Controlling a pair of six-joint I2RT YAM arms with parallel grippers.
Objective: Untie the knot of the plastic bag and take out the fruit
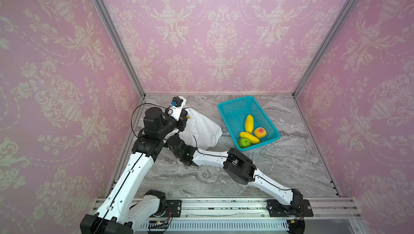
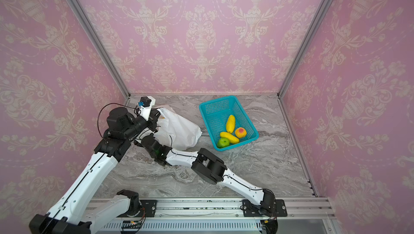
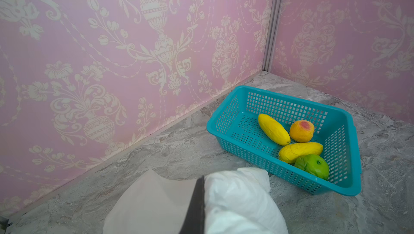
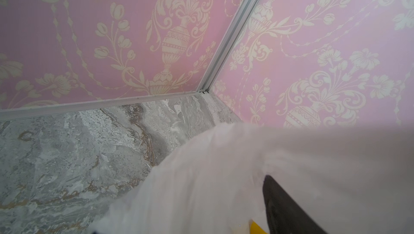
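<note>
The white plastic bag (image 1: 200,128) lies on the left of the table, its far-left end raised. At that end my left gripper is shut, white film showing on both sides of its dark fingers. My right gripper is low against the bag's near-left side. Its fingers stand apart, with white film spread around them in the right wrist view. One dark finger (image 4: 282,208) shows clearly, and a bit of yellow fruit (image 4: 256,228) peeks out beside it. No knot shows; the bag's other contents are hidden.
A teal basket (image 1: 232,109) stands right of the bag, holding two yellow fruits (image 3: 274,129), a peach (image 3: 301,131) and a green fruit (image 3: 317,167). Both arms crowd together at the left. Bare table lies right of the basket and in front.
</note>
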